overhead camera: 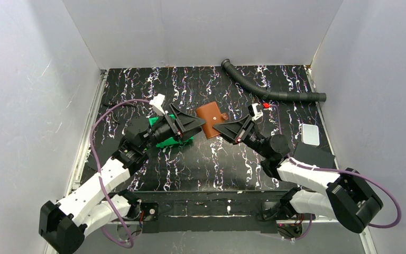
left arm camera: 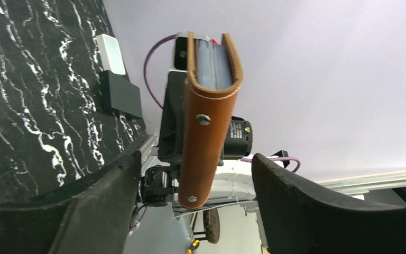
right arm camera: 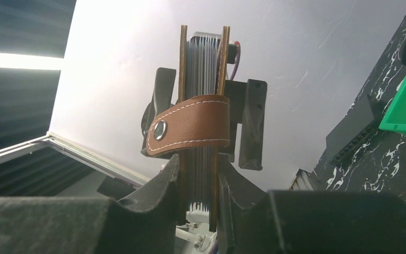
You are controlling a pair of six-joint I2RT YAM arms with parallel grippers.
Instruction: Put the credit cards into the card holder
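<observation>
A brown leather card holder point(overhead camera: 210, 117) is held up between the two arms. My right gripper point(overhead camera: 216, 127) is shut on it, with both fingers point(right arm camera: 156, 198) pressed against its covers. The right wrist view shows the strap point(right arm camera: 190, 124) with its snap across the pale, thin sleeves point(right arm camera: 201, 69). My left gripper point(overhead camera: 203, 122) is open, its fingers point(left arm camera: 98, 203) on either side of the holder with clear gaps. In the left wrist view the holder's spine faces me, and clear sleeves show at its top. No separate credit card can be made out.
A green tray point(overhead camera: 166, 143) lies partly hidden beneath the left arm. A black ribbed hose point(overhead camera: 275, 95) crosses the back right. At the right edge sit a white box point(overhead camera: 310, 134) and a dark block point(overhead camera: 313, 155). The middle back of the table is clear.
</observation>
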